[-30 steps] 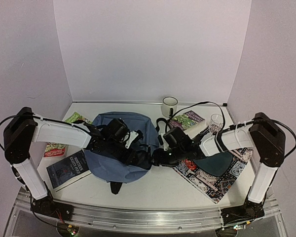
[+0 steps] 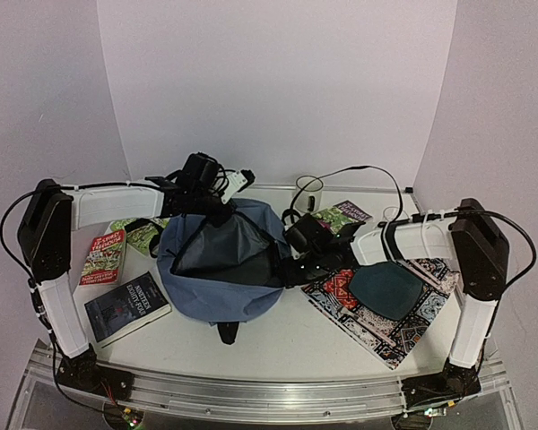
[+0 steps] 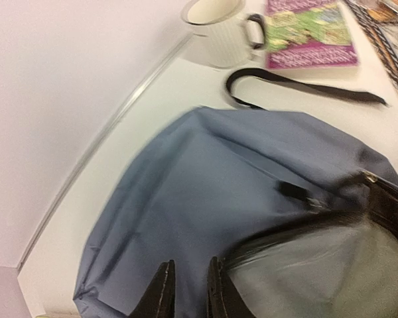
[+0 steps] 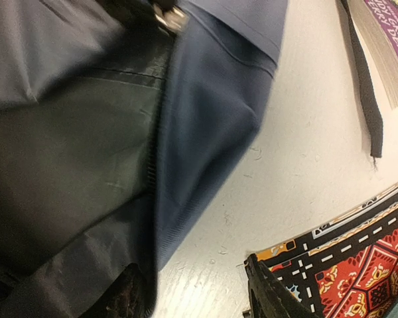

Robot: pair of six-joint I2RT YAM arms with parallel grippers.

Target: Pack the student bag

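Observation:
The blue bag [image 2: 224, 302] lies on the table, its mouth spread and dark lining [image 2: 217, 249] showing. My left gripper [image 2: 221, 215] is at the bag's back edge. In the left wrist view its fingers [image 3: 162, 288] stand a little apart over blue cloth, and the dark edge of the opening runs up to one finger; whether cloth is pinched there cannot be told. At the bag's right side is my right gripper [image 2: 289, 273]. Its fingers [image 4: 265, 288] stand wide apart in the right wrist view, with the bag's zip edge [image 4: 152, 218] beside the left one.
A red book [image 2: 103, 258] and the Nineteen Eighty-Four book [image 2: 127, 309] lie left of the bag. Behind right are a white mug [image 3: 222, 40] and a purple-green book [image 2: 343, 213]. Right lies a patterned cloth [image 2: 377, 336] with a teal item [image 2: 387, 288]. The front middle is clear.
My left gripper has moved back and left from the bag's front right to its back edge. The mouth now gapes wide, showing the lining. The right gripper has shifted slightly toward the back.

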